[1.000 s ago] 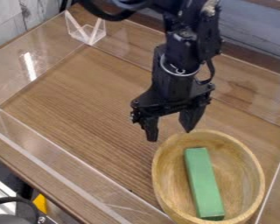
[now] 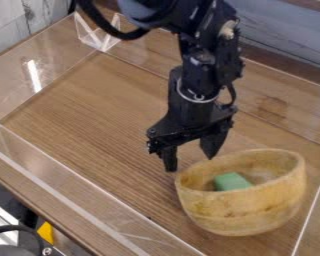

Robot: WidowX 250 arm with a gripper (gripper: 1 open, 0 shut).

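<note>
My gripper (image 2: 190,142) points down over the wooden table, just above and behind a wooden bowl (image 2: 243,214) at the lower right. Its two black fingers stand apart, with nothing seen between them. A green block (image 2: 231,182) sits inside the bowl, mostly hidden behind the bowl's near wall, which appears raised.
The bare table (image 2: 83,140) is clear to the left and behind. A clear plastic-walled border runs along the left and front edges, with dark cables at the lower left.
The bowl has tipped, so its near side now stands higher and hides much of the green block. The gripper has moved only slightly.
</note>
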